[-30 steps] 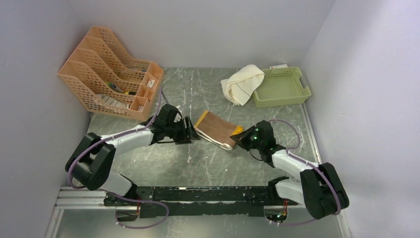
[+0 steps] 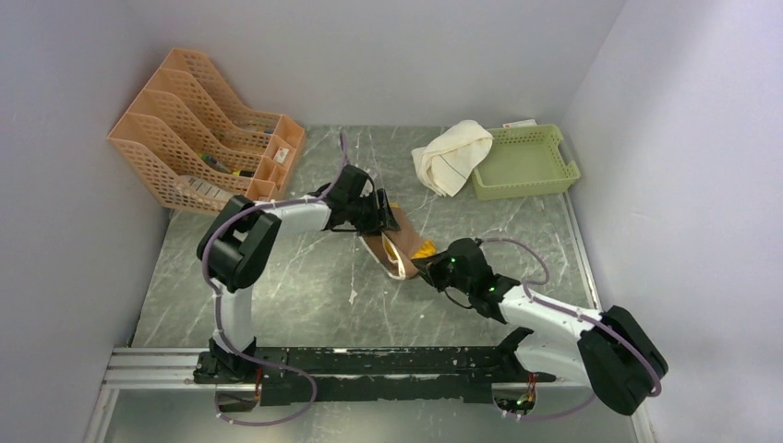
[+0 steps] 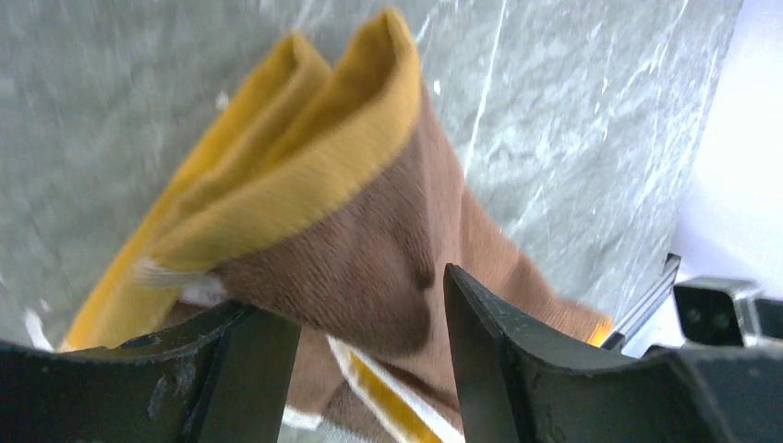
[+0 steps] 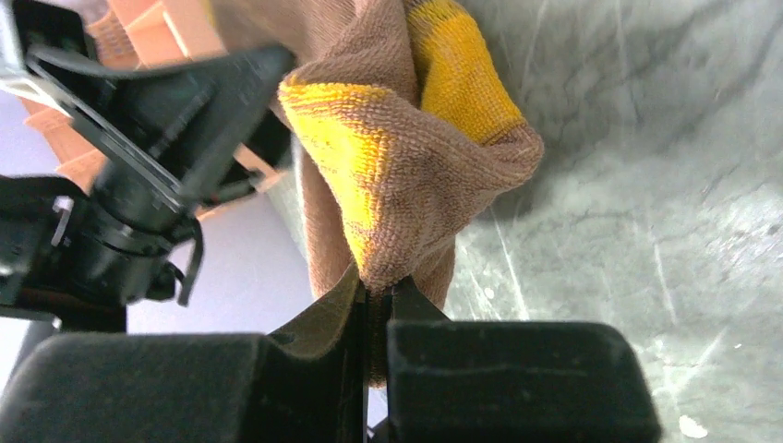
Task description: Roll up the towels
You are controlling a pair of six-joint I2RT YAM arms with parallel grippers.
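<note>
A brown towel (image 2: 409,236) with yellow and white end bands lies bunched on the grey table, between my two grippers. In the left wrist view a fold of the towel (image 3: 355,277) bulges up between the parted fingers of my left gripper; the fingers are part open, with a gap showing at the fold's right side. My right gripper is shut on a gathered corner of the towel (image 4: 406,185), which fans out above the fingertips. A cream towel (image 2: 452,157) lies folded at the back, against a green basket (image 2: 526,191).
An orange compartment rack (image 2: 152,152) stands at the back left. The front left of the table (image 2: 305,295) is clear. In the right wrist view my left arm's gripper is close beside the towel.
My left gripper has moved right and somewhat back, onto the brown towel. The right gripper has drawn a little to the left, and the towel, flat before, is now bunched and folded.
</note>
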